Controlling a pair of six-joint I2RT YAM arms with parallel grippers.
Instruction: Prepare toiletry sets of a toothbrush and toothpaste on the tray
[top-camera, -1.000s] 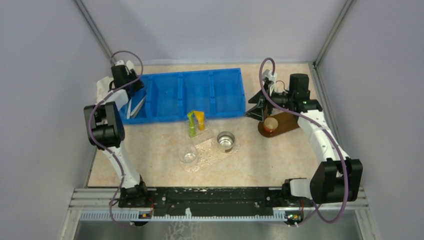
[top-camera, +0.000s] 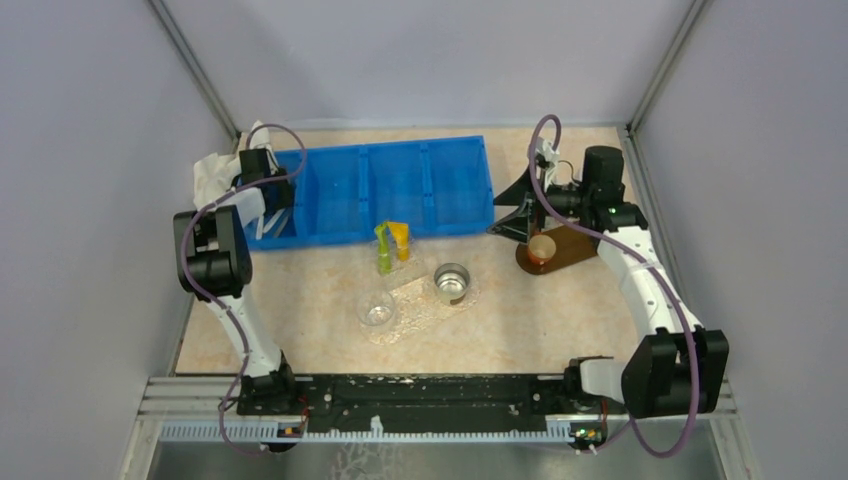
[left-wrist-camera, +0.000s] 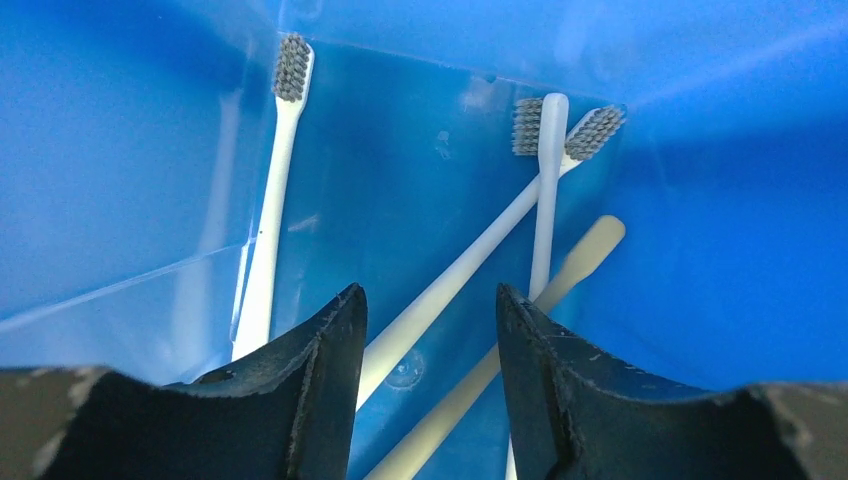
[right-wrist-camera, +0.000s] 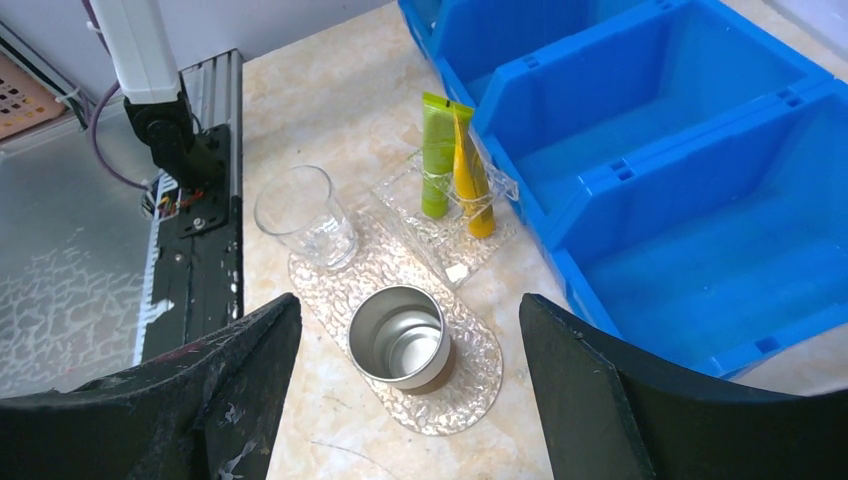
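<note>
In the leftmost compartment of the blue bin (top-camera: 330, 232) lie several white toothbrushes (left-wrist-camera: 270, 220), some crossed. My left gripper is open over them, its fingers apart. A green toothpaste tube (right-wrist-camera: 438, 150) and a yellow one (right-wrist-camera: 470, 190) stand in a clear holder in front of the bin. My right gripper is open above the table's right side, with nothing between its fingers. Two blue compartments seen in the right wrist view are empty.
A glass cup (top-camera: 376, 309) and a steel cup (top-camera: 451, 283) stand on a textured mat. A wooden board (top-camera: 570, 247) with a cup lies under the right arm. White cloth (top-camera: 208, 172) is at the back left. The front left table is clear.
My left arm has moved toward the front and slightly right over the toothbrush compartment. The right arm has shifted only slightly.
</note>
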